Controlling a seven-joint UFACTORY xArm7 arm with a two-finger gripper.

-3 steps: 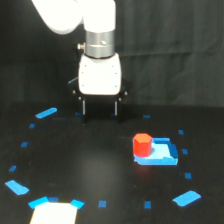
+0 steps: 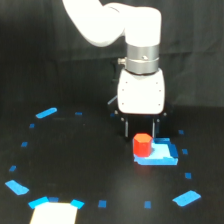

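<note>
A small red block (image 2: 143,146) with an angular outline sits at the left side of a blue-and-white tray (image 2: 168,159). Just above and behind it in the picture hang the spread fingers of my white gripper (image 2: 142,130), pointing down. The gripper is open; its fingertips look wider apart than the block. Whether either finger reaches down beside the block cannot be told from this view.
The black work surface (image 2: 100,165) is mostly bare, with blue tape marks scattered over it. A pale object with a yellow-orange edge (image 2: 54,213) is cut off by the bottom border at the left.
My arm has swung to the right and the gripper has come lower, from free space at upper left to over the red block. The block and tray have not moved.
</note>
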